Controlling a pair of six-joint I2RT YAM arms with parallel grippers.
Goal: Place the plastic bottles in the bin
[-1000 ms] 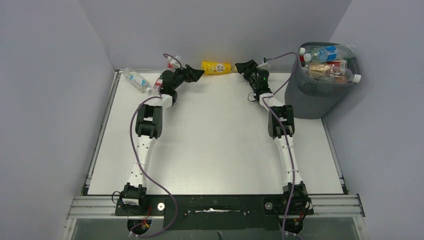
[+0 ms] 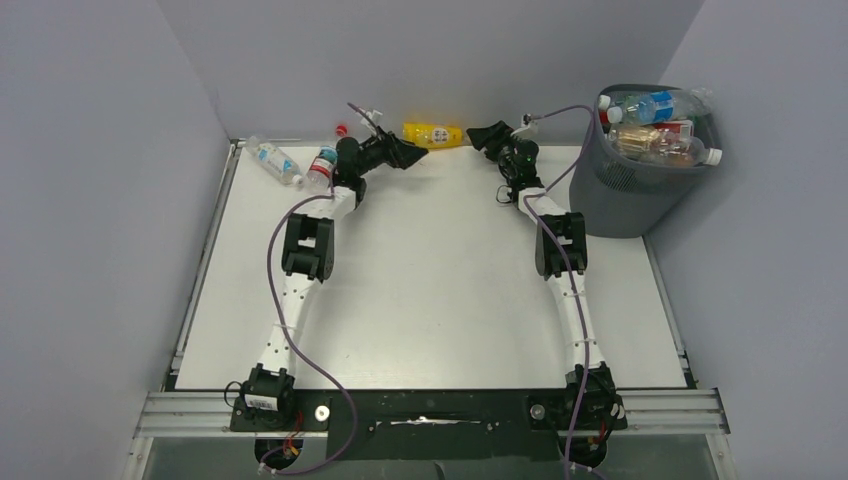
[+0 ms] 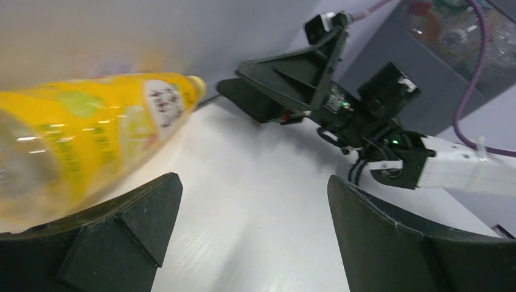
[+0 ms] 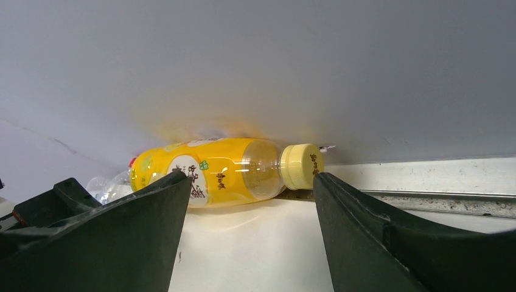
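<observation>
A yellow-labelled plastic bottle (image 2: 430, 135) (image 3: 103, 128) (image 4: 219, 173) lies on its side along the back wall, between my grippers. My left gripper (image 2: 405, 152) stands open at the bottle's left end, nothing between its fingers. My right gripper (image 2: 480, 135) is open near the capped end, the yellow cap (image 4: 298, 167) beyond the gap between its fingers. A clear bottle (image 2: 270, 158) and a red-labelled bottle (image 2: 320, 170) lie at the back left, the latter partly behind my left arm. The grey bin (image 2: 620, 200) at the right holds several bottles.
Walls close in the table (image 2: 430, 290) at the back and sides, with a metal rail (image 4: 426, 201) along the back edge. The middle and front of the table are clear between the two arms.
My left gripper and arm have moved right, toward the yellow bottle. My right gripper has shifted slightly left. The bottles look unmoved.
</observation>
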